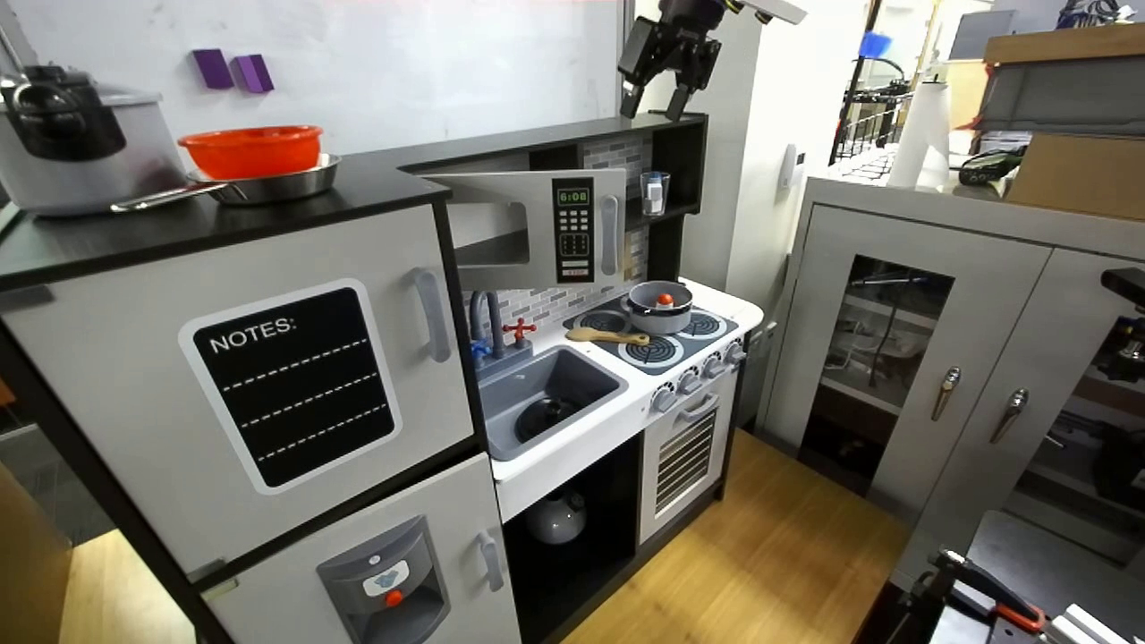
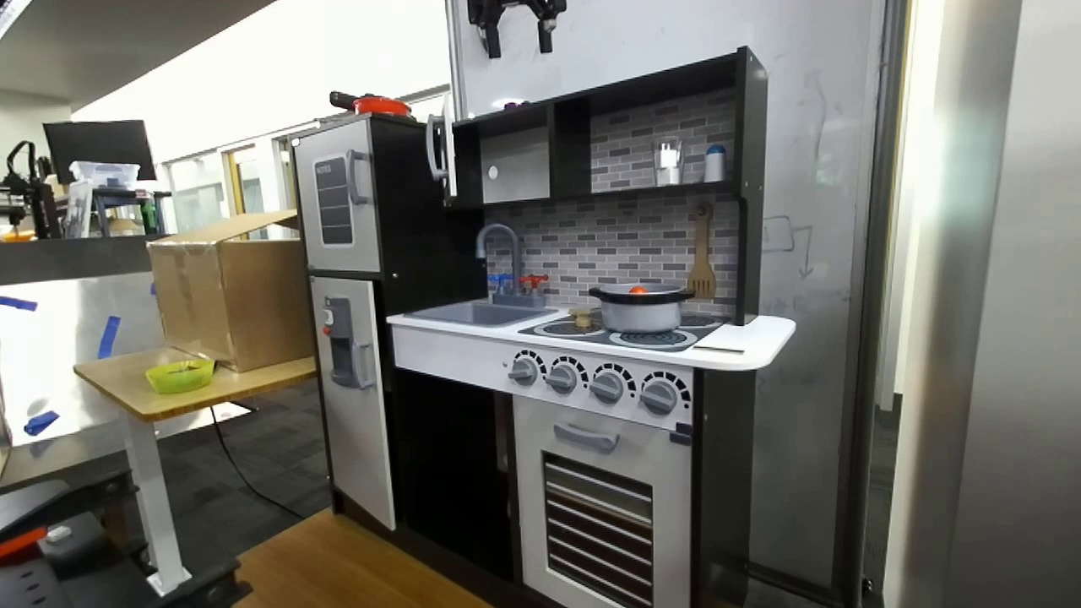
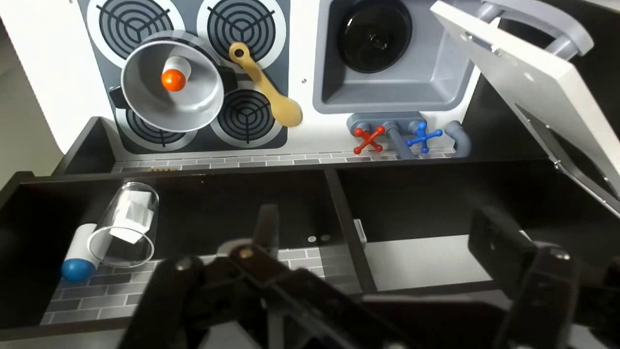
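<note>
High over the toy kitchen's top shelf, my gripper (image 1: 650, 105) stands open and empty, its two fingers pointing down. In the wrist view its dark fingers (image 3: 267, 230) spread wide above the shelf compartments. Below, a grey pot (image 3: 152, 99) sits on the stove with an orange-topped white shaker (image 3: 174, 74) inside. A wooden spoon (image 3: 267, 87) lies across the stove beside it. On the shelf are a clear glass (image 3: 125, 224) with something white in it and a blue-topped shaker (image 3: 80, 256). The microwave door (image 1: 580, 225) hangs open.
A black lid (image 3: 375, 35) lies in the grey sink (image 3: 386, 96). The shelf's dark divider (image 3: 351, 232) separates two compartments. An orange bowl (image 1: 252, 150) rests in a pan (image 1: 284, 186) atop the fridge. Clear counter (image 3: 35, 52) borders the stove.
</note>
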